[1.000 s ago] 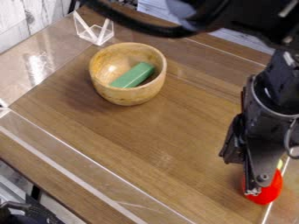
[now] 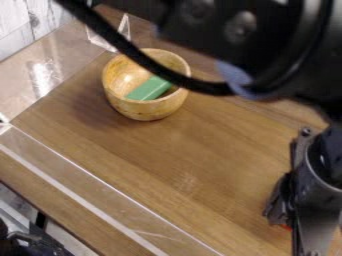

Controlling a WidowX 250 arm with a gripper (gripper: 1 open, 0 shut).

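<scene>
My gripper (image 2: 301, 205) is low at the right edge of the view, largely cut off and dark, so its fingers are hard to make out. The red object seen there earlier is almost wholly hidden behind it. A wooden bowl (image 2: 134, 108) with a green block (image 2: 150, 88) in it sits on the table at the upper left, well apart from the gripper.
The middle of the wooden table (image 2: 160, 170) is clear. A clear strip runs along its lower left edge. A clear plastic item (image 2: 102, 40) stands behind the bowl. The dark arm covers much of the upper right.
The arm has moved right and swung further across the top of the view. The gripper has shifted toward the right edge, and the red object has become mostly hidden.
</scene>
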